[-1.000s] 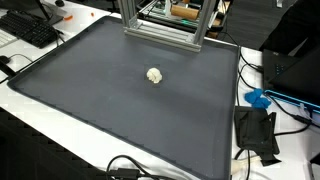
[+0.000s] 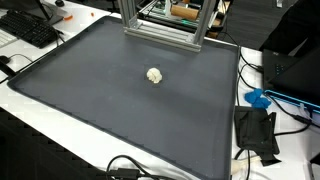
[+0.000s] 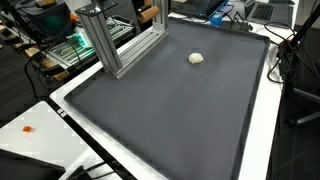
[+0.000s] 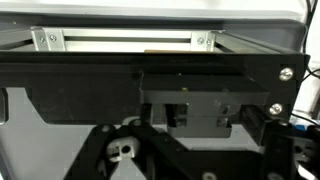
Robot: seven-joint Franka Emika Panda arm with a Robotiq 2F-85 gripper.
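A small pale, roundish object (image 2: 154,75) lies alone on the dark grey table; the second exterior view shows that same pale object (image 3: 196,58) near the table's far side. In the wrist view my gripper stands open, its dark fingers apart to left and right. It is above a long black panel (image 4: 80,75) that crosses the picture. Beyond that panel appears an open, light-bottomed space between metal rails (image 4: 50,38). Dark parts blend together here, so contact with the panel cannot be told. Neither exterior view shows the gripper clearly.
A metal-framed unit (image 2: 165,35) stands at the table's back edge. To the right are a blue item (image 2: 257,98), a black pouch (image 2: 255,130) and cables. A keyboard (image 2: 28,30) sits at the far left. Most of the grey tabletop (image 2: 120,110) is bare.
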